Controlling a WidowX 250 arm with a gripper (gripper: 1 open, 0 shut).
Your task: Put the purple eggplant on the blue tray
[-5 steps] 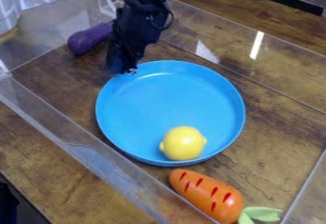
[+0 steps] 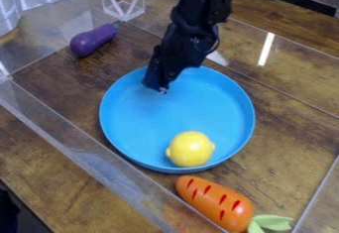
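The purple eggplant [image 2: 94, 40] lies on the wooden table at the upper left, beyond the tray. The round blue tray [image 2: 139, 128] fills the middle of the view and holds a yellow lemon-like object [image 2: 191, 149] near its front. My black gripper [image 2: 162, 76] is over the tray's far-left edge, to the right of the eggplant and clearly apart from it. Its fingers are dark and blurred together, so their opening does not show. No object can be seen in them.
An orange carrot [image 2: 216, 202] with a green top lies at the front right, just off the tray. Clear plastic walls [image 2: 79, 133] run along the left side. A white object [image 2: 123, 5] stands at the back left. Bare table lies right of the tray.
My gripper has moved rightward, away from beside the eggplant to over the tray's far edge. The tray, lemon-like object and carrot have stayed put, and the eggplant shows no clear movement.
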